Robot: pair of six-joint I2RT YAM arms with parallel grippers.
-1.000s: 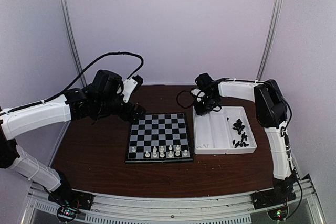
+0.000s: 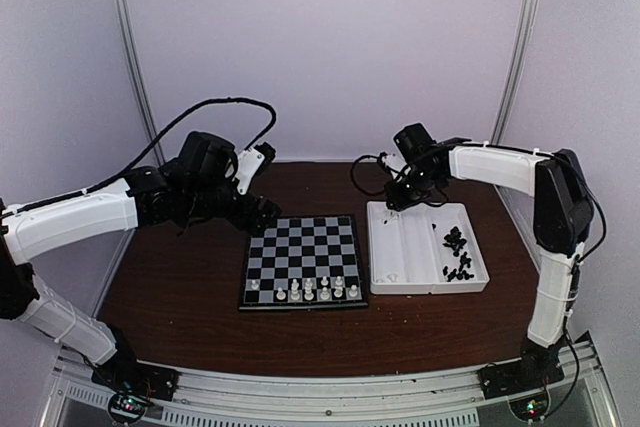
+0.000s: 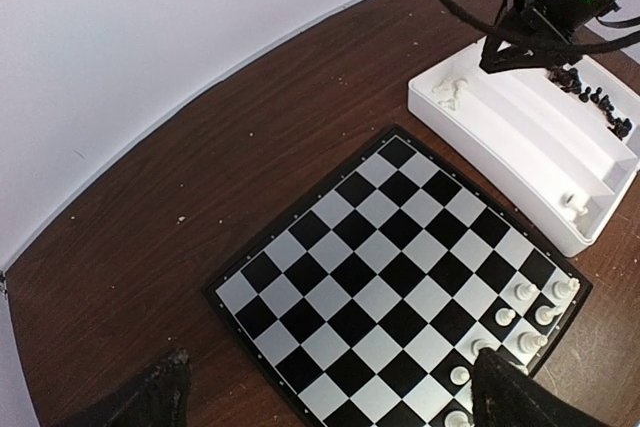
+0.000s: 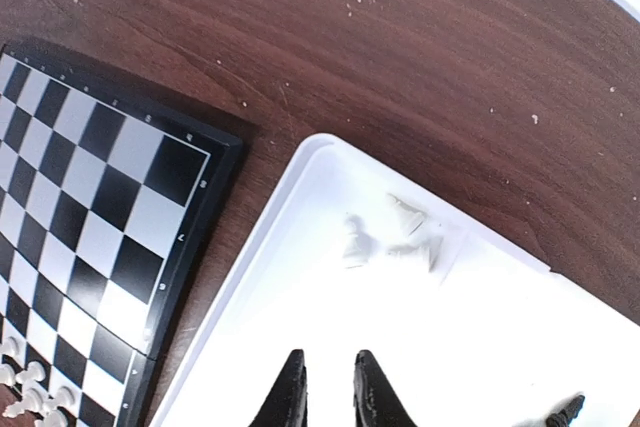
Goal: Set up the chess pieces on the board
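Observation:
The chessboard (image 2: 300,242) has several white pieces (image 2: 309,293) standing on its near rows. My right gripper is over the white tray (image 2: 400,282), beside the board. It is shut, though its fingertips show apart in its wrist view and whatever is between them cannot be made out. A few white pieces (image 4: 410,252) lie in the tray's far end below it. Black pieces (image 2: 455,242) lie in the tray's right compartment. My left gripper (image 2: 258,212) hangs open above the board's far left corner, its fingers at the bottom of the left wrist view.
The brown table (image 2: 180,317) is clear left of the board and in front. Light walls surround the table at the back and sides.
My right gripper has risen from the far end of the tray and moved slightly right. The left arm is still.

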